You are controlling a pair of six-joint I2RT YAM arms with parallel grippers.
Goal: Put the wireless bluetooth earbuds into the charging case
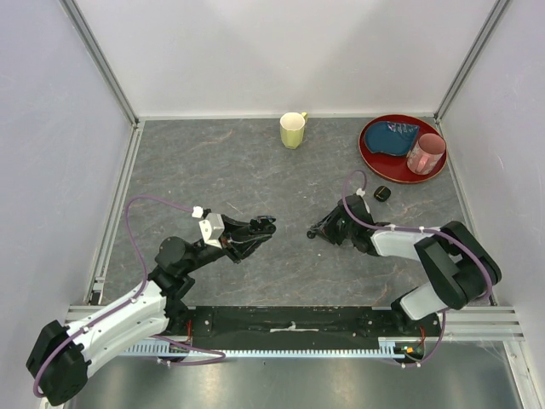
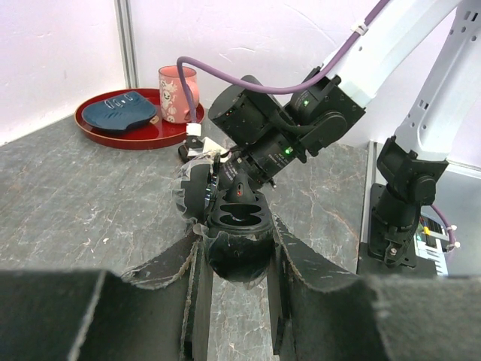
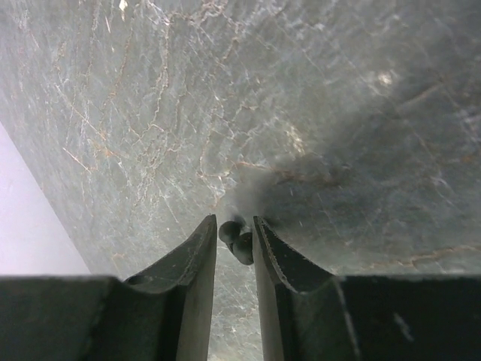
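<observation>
The black charging case (image 2: 240, 248) is held open-lidded in my left gripper, which is shut on it, near the table's middle in the top view (image 1: 262, 225). My right gripper is low over the table to the right of the case. A small black earbud (image 3: 228, 233) lies on the table just beyond its fingertips, partly behind them. The narrow gap between the right fingers shows them part open.
A red tray (image 1: 383, 170) with a blue item and pink mug (image 1: 426, 153) is at back right. A small black object (image 1: 382, 193) lies below it. A pale yellow mug (image 1: 292, 129) stands at the back. The left of the table is clear.
</observation>
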